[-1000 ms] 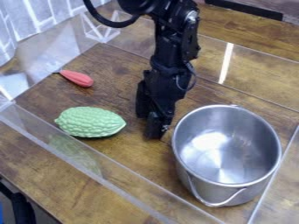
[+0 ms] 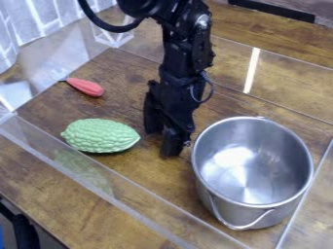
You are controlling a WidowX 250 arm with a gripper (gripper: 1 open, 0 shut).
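Note:
The black robot arm reaches down from the top centre, and its gripper (image 2: 166, 129) is low over the wooden surface (image 2: 130, 180), just left of a large steel pot (image 2: 250, 160). The dark fingers blend together, so whether they are open or shut, or hold anything, is unclear. A pale green bitter-melon-like vegetable (image 2: 99, 135) lies to the gripper's left. A small red chilli-like item (image 2: 85, 87) with a dark stem lies further back on the left.
Clear plastic walls edge the work area at the front left and right. A white curtain-like sheet (image 2: 33, 29) is at the back left. Bare wood lies in front of the gripper and behind the pot.

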